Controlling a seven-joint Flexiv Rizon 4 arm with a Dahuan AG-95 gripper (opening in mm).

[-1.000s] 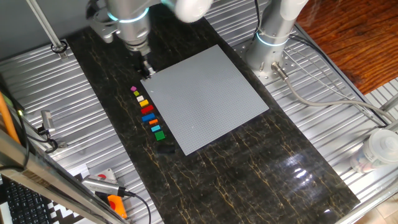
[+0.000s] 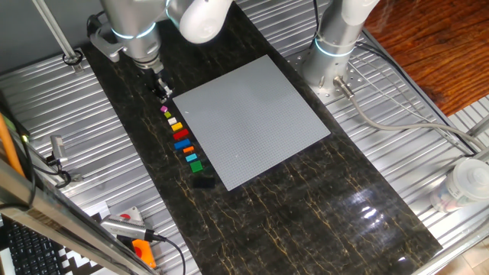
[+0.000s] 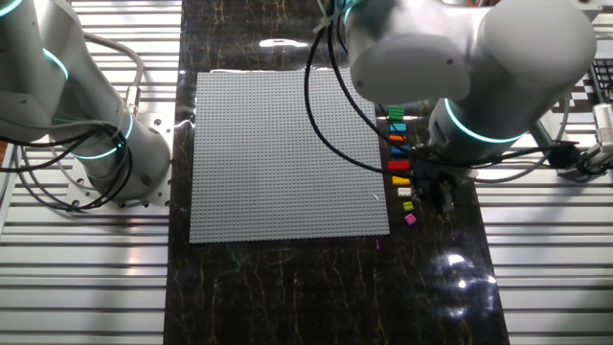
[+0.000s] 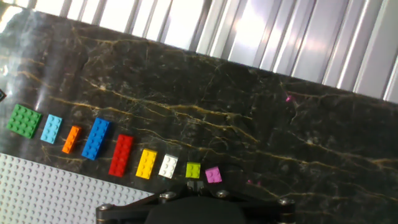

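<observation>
A row of toy bricks lies on the dark marbled table along one edge of the grey baseplate point(image 2: 252, 118). In the wrist view the row runs from a green brick point(image 4: 24, 121) through light blue point(image 4: 51, 129), orange point(image 4: 71, 139), blue point(image 4: 96, 139), red point(image 4: 121, 155), yellow point(image 4: 147, 163) and white bricks point(image 4: 168, 166) to a lime brick point(image 4: 193, 170) and a slightly turned pink brick point(image 4: 213, 175). My gripper hovers near the lime and pink end. Its fingertips appear close together, no brick showing between them; how far apart they stand is unclear.
The baseplate's studs look bare. A black piece point(image 2: 204, 182) lies beyond the green brick. The robot's base point(image 2: 325, 72) stands across the plate from the bricks. Open table stretches beyond the pink brick, with ribbed metal point(image 4: 249, 31) past its edge.
Over the last second my gripper has moved from the baseplate's corner to the pink end of the brick row. The bricks have stayed put.
</observation>
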